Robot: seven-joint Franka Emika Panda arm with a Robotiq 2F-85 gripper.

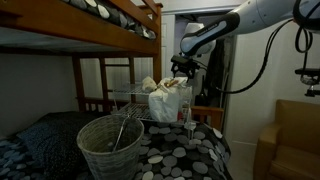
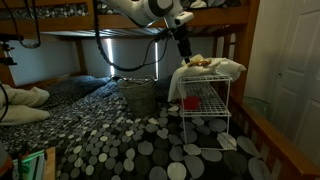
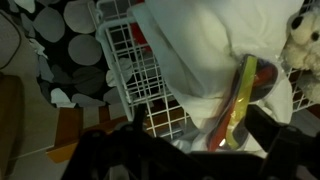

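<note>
My gripper is open above the wire rack, with nothing held between its fingers. In the wrist view a white cloth or bag (image 3: 185, 50) drapes over the rack, and a shiny item with yellow, red and dark stripes (image 3: 240, 100) lies on it, partly near the right finger. The second exterior view shows my gripper (image 2: 186, 54) over the white cloth (image 2: 222, 68), apart from it. From the first exterior view, the gripper (image 1: 184, 70) hangs just above the white bag (image 1: 165, 103) and close to it.
A wicker basket (image 1: 108, 150) stands on the dotted bedspread (image 2: 100, 150). The white wire rack (image 2: 207, 115) holds a red thing (image 2: 191, 103) on a lower shelf. Pale fluffy material (image 3: 303, 45) sits at the rack's right. The bunk bed's frame (image 2: 215, 18) runs overhead.
</note>
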